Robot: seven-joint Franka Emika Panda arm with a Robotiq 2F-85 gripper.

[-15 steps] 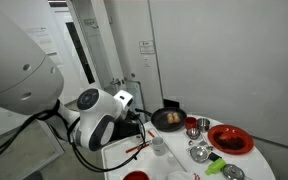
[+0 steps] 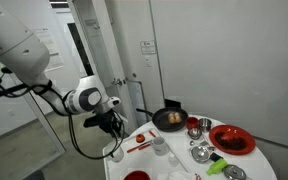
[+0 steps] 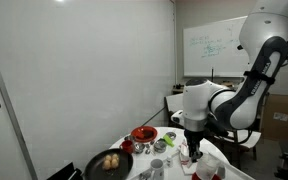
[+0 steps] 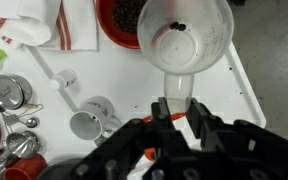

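Note:
A translucent cup [image 4: 187, 35] with a handle fills the top middle of the wrist view. My gripper is shut on its handle, with a dark fingertip on each side. The cup's mouth faces the wrist camera and only a few dark specks show inside it. In exterior view 1 the gripper [image 2: 116, 134] hangs at the table's left edge, with the pale cup [image 2: 116, 155] below it. A red bowl [image 4: 108, 22] of dark bits is beside the cup in the wrist view, partly covered by it.
A white mug [image 4: 86, 125] stands on the table near a small white container [image 4: 63, 79]. Farther back are a black pan [image 2: 169, 117], a large red plate [image 2: 246, 147] and several metal cups. A striped towel [image 4: 42, 22] lies near the red bowl.
In exterior view 1 the arm has swung left, carrying the gripper toward the table's left edge. The items on the table look unmoved.

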